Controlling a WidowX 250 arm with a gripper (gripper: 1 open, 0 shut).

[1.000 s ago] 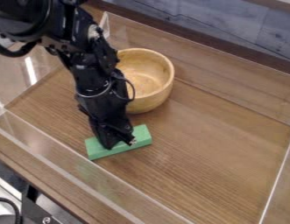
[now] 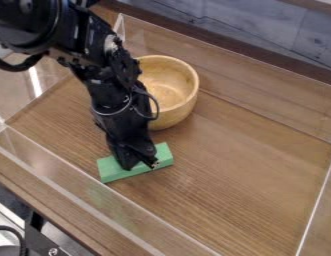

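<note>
My black gripper [image 2: 134, 160] hangs low over a green flat block [image 2: 117, 172] on the wooden table near its left front. The fingertips reach down to the top of the block, and the arm covers part of it. Whether anything is between the fingers is hard to see; they look close together. Behind the gripper, a tan bowl [image 2: 172, 80] sits on the table, partly hidden by the arm.
The table's right half [image 2: 248, 160] is bare wood. A grey wall [image 2: 261, 30] runs along the back. A pale edge borders the table at the left.
The gripper and arm have shifted very slightly; the green block and the bowl stay where they were.
</note>
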